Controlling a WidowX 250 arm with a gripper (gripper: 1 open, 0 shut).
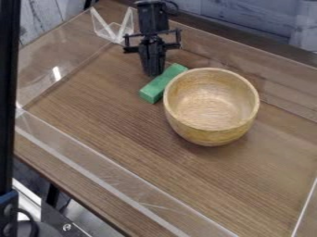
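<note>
My black gripper (pixel 154 68) is low over the wooden table at the upper middle of the camera view, just behind the far end of a green block (pixel 158 87). Its fingertips look close together, with nothing visible between them. The block lies flat and slanted, beside the left rim of a round wooden bowl (pixel 210 130), which is empty.
The table (pixel 136 176) is bare in front and at the left. Clear plastic pieces stand near the back left, and a pale wall edge (pixel 272 28) runs along the back. Dark equipment sits at the lower left edge.
</note>
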